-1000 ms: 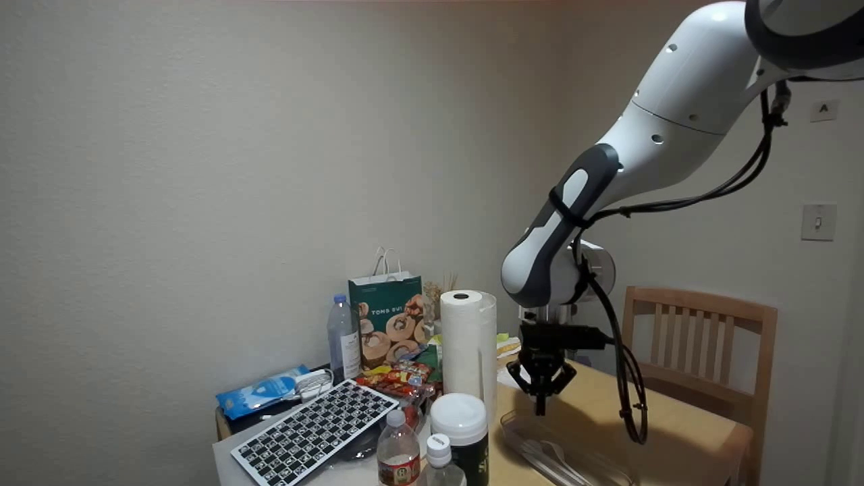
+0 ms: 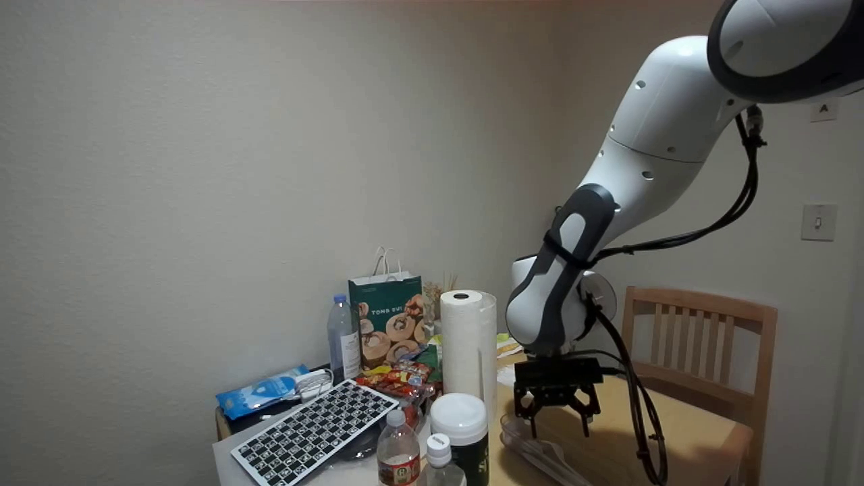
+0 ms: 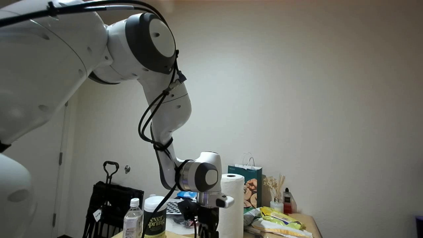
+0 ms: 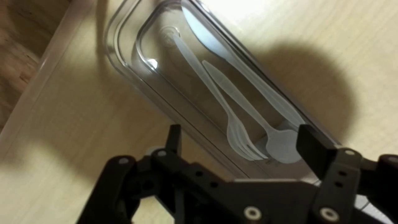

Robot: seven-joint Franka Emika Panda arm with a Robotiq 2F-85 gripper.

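Observation:
My gripper stands open above the table, its black fingers (image 4: 174, 138) wide apart with nothing held between them. Below it in the wrist view lies a clear plastic tray (image 4: 149, 87) set diagonally. Inside the tray are a translucent fork (image 4: 209, 84), a spoon (image 4: 246, 106) and a knife (image 4: 257, 80) along the far side. The spoon's bowl and fork's tines point toward the gripper. In exterior view 1 the gripper (image 2: 559, 429) hangs over the tray (image 2: 538, 453); in exterior view 2 its fingertips are cut off below.
A paper towel roll (image 2: 462, 344), a white-lidded tub (image 2: 459, 421) and bottles (image 2: 399, 453) stand left of the gripper. Behind them are a checkered board (image 2: 316, 433) and a green bag (image 2: 389, 320). A wooden chair (image 2: 703, 304) is beyond the table (image 2: 688, 433), whose right part looks clear.
My gripper has come down and slightly right. Seen in exterior view 1, it has turned, and its fingers, which appeared close together, now show wide apart.

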